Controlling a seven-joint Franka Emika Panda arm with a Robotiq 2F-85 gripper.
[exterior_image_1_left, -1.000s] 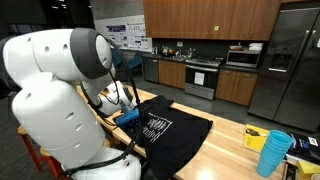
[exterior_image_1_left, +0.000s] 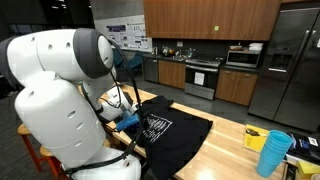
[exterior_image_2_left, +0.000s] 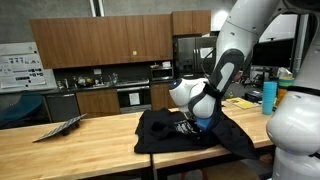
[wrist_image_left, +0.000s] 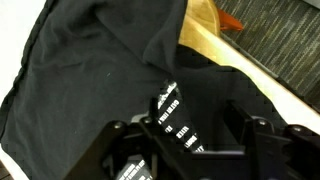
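Observation:
A black cloth garment (exterior_image_1_left: 184, 133) with white markings lies spread over the wooden table; its folds bunch near the edge. In the wrist view the dark cloth (wrist_image_left: 85, 85) fills most of the picture, with a raised fold running to the upper right. My gripper is down at the cloth, its fingers apart, with dark fabric and a white striped patch showing between them. Fabric rises around the right finger, so its tip is partly hidden. In the second exterior view, the cloth (exterior_image_2_left: 160, 120) drapes around the gripper, whose fingertips are hard to make out.
A blue cup stack (exterior_image_1_left: 272, 155) stands at the table's right end, near yellow items (exterior_image_1_left: 256, 138). The wooden table (exterior_image_2_left: 80, 145) has a dark flat object on it to the left in the second exterior view. An orange stool seat (wrist_image_left: 229, 20) shows beyond the table edge.
The arm's lower part has dropped slightly toward the cloth over the last second. The spread cloth looks otherwise unchanged.

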